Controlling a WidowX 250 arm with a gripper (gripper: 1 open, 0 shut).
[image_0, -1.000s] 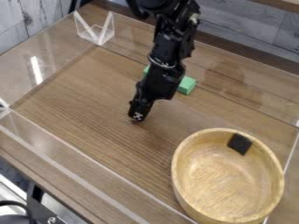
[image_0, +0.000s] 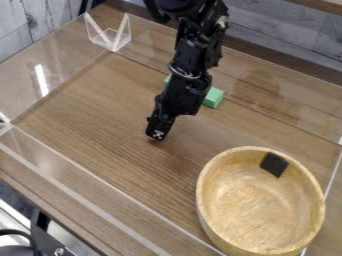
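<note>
The black gripper (image_0: 156, 128) hangs low over the middle of the wooden table, its fingertips at or close to the surface. It looks shut, and I cannot make out anything between its fingers. The arm reaches down from the top of the view. Behind the arm, a green block (image_0: 213, 97) lies partly hidden.
A large yellow bowl (image_0: 261, 216) stands at the front right, with a black rectangular piece (image_0: 274, 165) at its back rim. Clear plastic pieces stand at the back left (image_0: 108, 36) and left edge. The table's left and front-centre are otherwise clear.
</note>
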